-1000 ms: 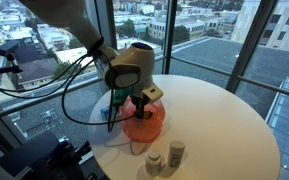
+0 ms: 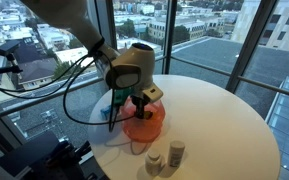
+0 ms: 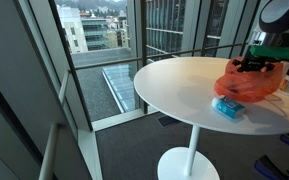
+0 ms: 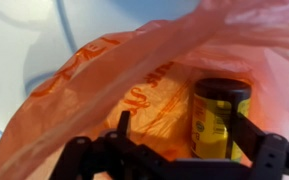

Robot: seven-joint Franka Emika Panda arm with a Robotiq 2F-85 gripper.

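An orange-red translucent plastic bag (image 2: 156, 129) lies on the white round table, and my gripper (image 2: 144, 106) reaches into it from above. Inside the bag, the wrist view shows a jar (image 4: 220, 112) with a black lid and a yellow-orange label, standing at the right. My gripper is open, its left finger (image 4: 123, 124) against the bag's printed inner side as seen by the camera and its right finger partly in front of the jar. Whether the fingers touch the jar I cannot tell. In exterior view 2 the bag (image 3: 246, 82) hides most of the gripper.
Two containers, a pale one (image 2: 153, 158) and a taller can (image 2: 176, 153), stand near the table's front edge. A blue box (image 3: 227, 106) sits beside the bag. Much of the table's right side (image 2: 229, 115) is bare. Glass windows surround the table.
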